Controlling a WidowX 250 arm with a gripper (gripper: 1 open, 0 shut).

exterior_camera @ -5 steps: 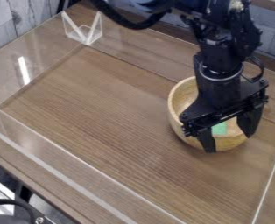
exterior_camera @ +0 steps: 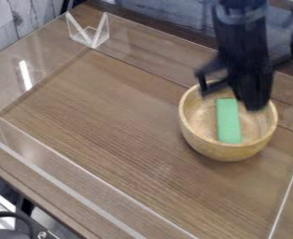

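Note:
A round wooden bowl [exterior_camera: 199,126] sits on the right side of the table, with a light green rectangular object [exterior_camera: 229,119] lying inside it. Above the bowl, my gripper [exterior_camera: 243,86] is blurred by motion; whether its fingers are apart or together is unclear.
A clear plastic stand [exterior_camera: 90,33] stands at the back left. The left and front of the wooden table [exterior_camera: 99,140] are clear. Cables lie at the bottom left corner.
My gripper has risen quickly out of the bowl toward the top of the view, uncovering the green object, which stays in the bowl.

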